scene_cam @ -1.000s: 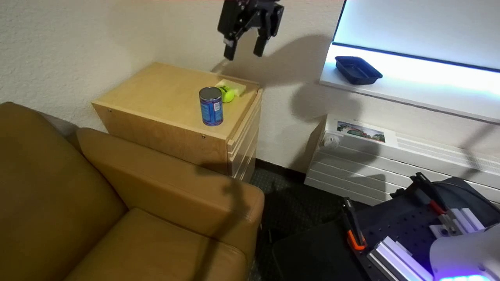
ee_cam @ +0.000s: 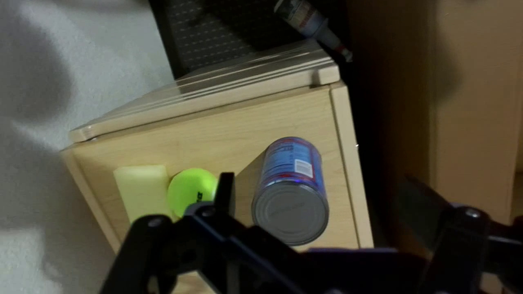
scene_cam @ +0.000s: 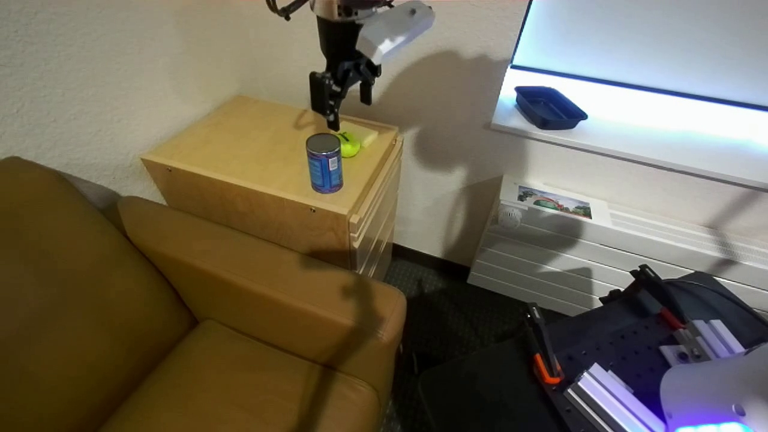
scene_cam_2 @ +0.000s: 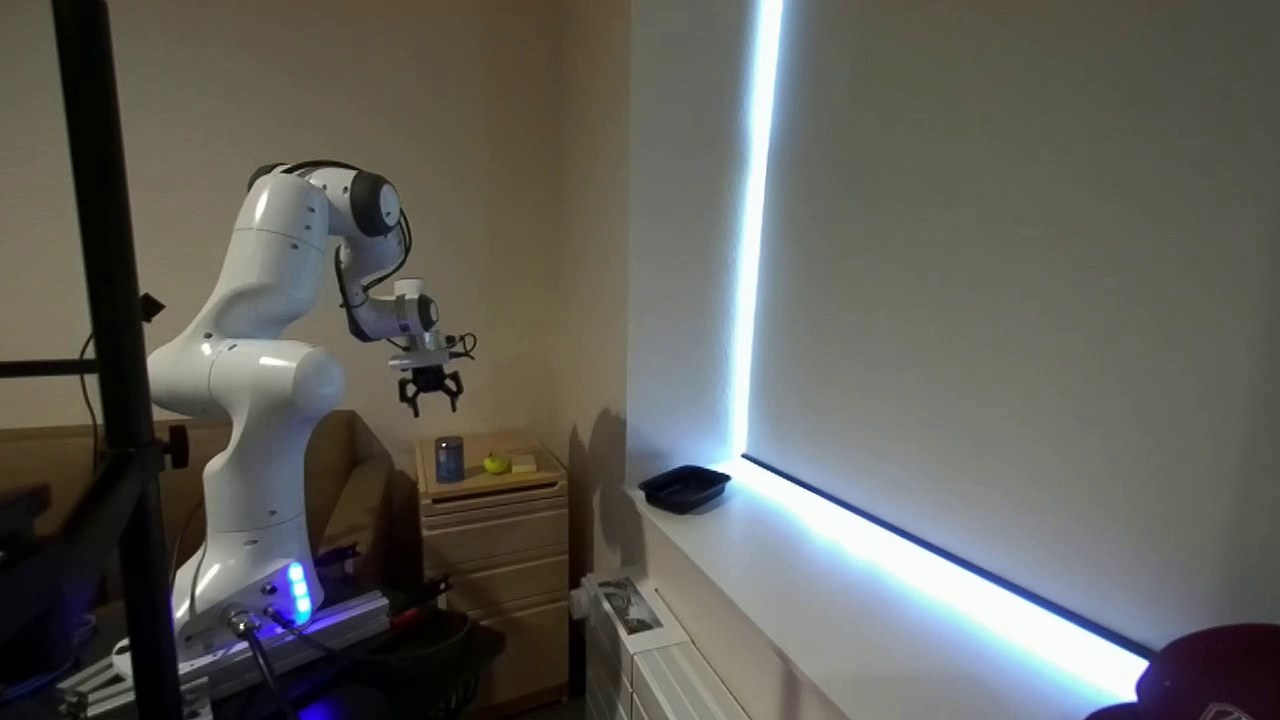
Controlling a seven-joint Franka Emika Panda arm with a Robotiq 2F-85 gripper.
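Observation:
A blue can [scene_cam: 324, 164] with a grey metal lid stands upright on the wooden cabinet [scene_cam: 248, 144], near its front edge. Just behind it are a yellow-green ball [scene_cam: 350, 146] and a pale yellow block [scene_cam: 368, 137]. The wrist view shows the can [ee_cam: 293, 196] from above, with the ball [ee_cam: 192, 190] and block [ee_cam: 142, 188] to its left. Above the cabinet hangs my gripper [scene_cam_2: 434, 409], open, its fingers spread and nothing between them. In the wrist view its dark fingers appear on either side of the can, which is well below them.
On the windowsill sits an empty black tray [scene_cam: 550, 108]. A brown sofa [scene_cam: 266, 266] is beside the cabinet, and a radiator [scene_cam: 547, 237] runs under the sill. A bottle [ee_cam: 314, 27] lies in the dark gap by the cabinet. The left part of the cabinet top is bare.
My gripper has come down and shifted left in exterior view 1, closer to the can, and has turned somewhat. Can, ball, block and tray have stayed in place.

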